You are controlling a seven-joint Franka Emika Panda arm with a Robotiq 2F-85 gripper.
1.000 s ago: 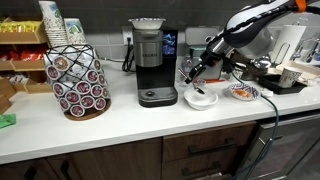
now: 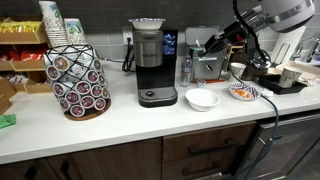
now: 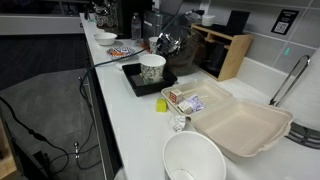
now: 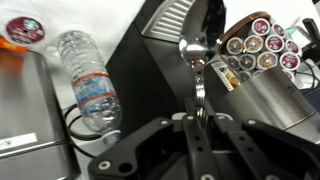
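A shiny metal spoon-like utensil (image 4: 201,45) rises from between the fingers of my gripper in the wrist view. The fingers are shut on its thin handle, with its broad end away from me. In exterior view 1 my gripper (image 2: 209,45) is up in the air, right of the black coffee maker (image 2: 155,68). Well below it, on the white counter, sits a white bowl (image 2: 201,101). The utensil is too small to make out clearly in that view.
A patterned bowl (image 2: 242,92) stands right of the white one. Left of the coffee maker is a round rack of coffee pods (image 2: 80,84). A water bottle (image 4: 90,80) is close by in the wrist view. The counter's front left is clear.
My gripper has risen from close above the white bowl to well over it, shifting slightly right. The bowls have stayed in place.
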